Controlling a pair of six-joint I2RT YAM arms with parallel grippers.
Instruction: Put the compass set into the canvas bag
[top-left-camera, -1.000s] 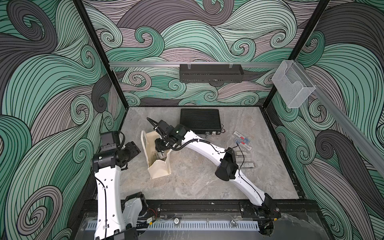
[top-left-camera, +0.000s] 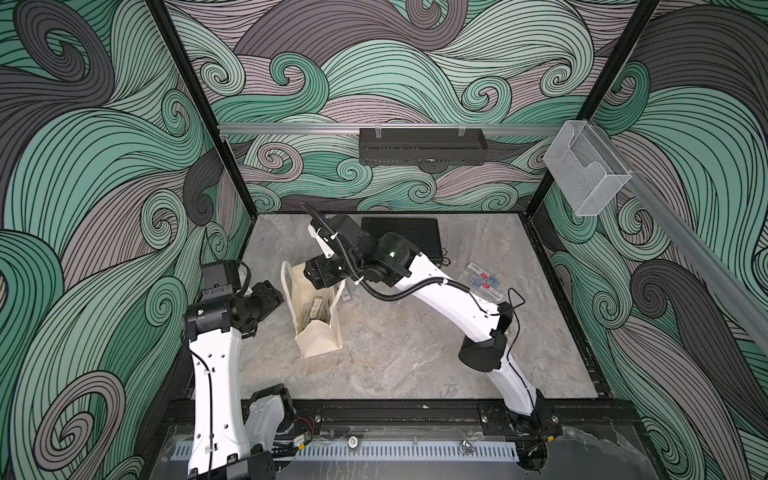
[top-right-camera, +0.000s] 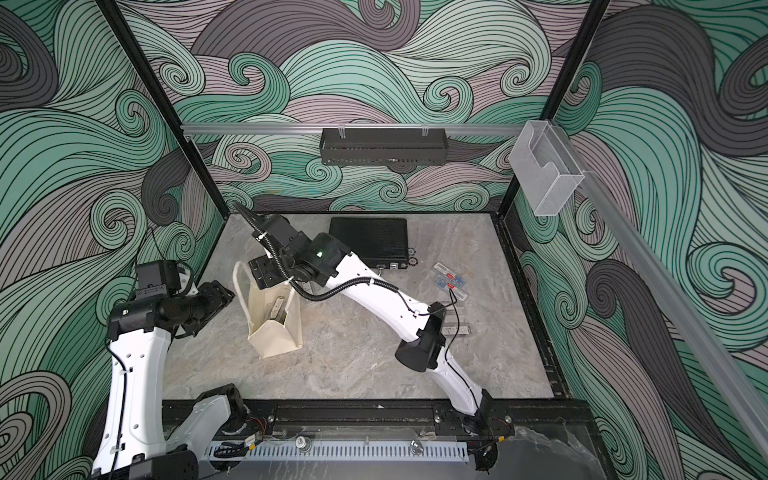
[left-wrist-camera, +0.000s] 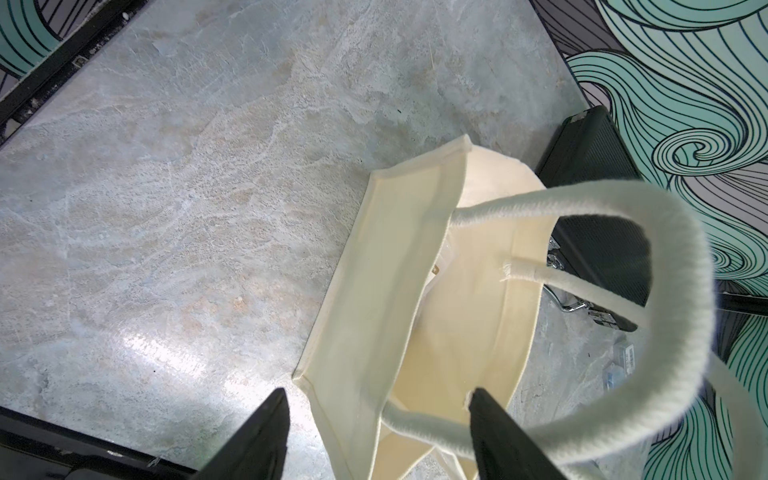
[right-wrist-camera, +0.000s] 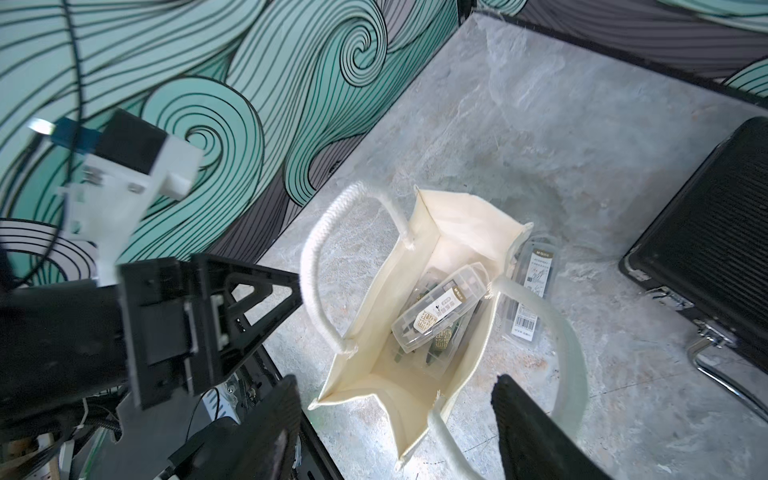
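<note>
The cream canvas bag (top-left-camera: 320, 340) stands open on the left of the table, its loop handles (right-wrist-camera: 312, 264) upright. Inside it, clear plastic compass sets (right-wrist-camera: 440, 310) with white labels lie one over another in the right wrist view. My right gripper is open above the bag, nothing held between its spread fingers. To the bag's left, my left gripper is open too; a handle passes close to one of its fingers (left-wrist-camera: 500, 436), and whether they touch I cannot tell.
Another clear boxed set (right-wrist-camera: 530, 292) lies on the table against the bag's right side. A black case (top-right-camera: 368, 240) sits at the back. Further boxes (top-right-camera: 452, 288) lie at the right. The table's middle front is clear.
My right gripper has lifted up and away from inside the bag, opening the view of the boxes there. The right arm has swung higher. My left arm and the bag have stayed in place.
</note>
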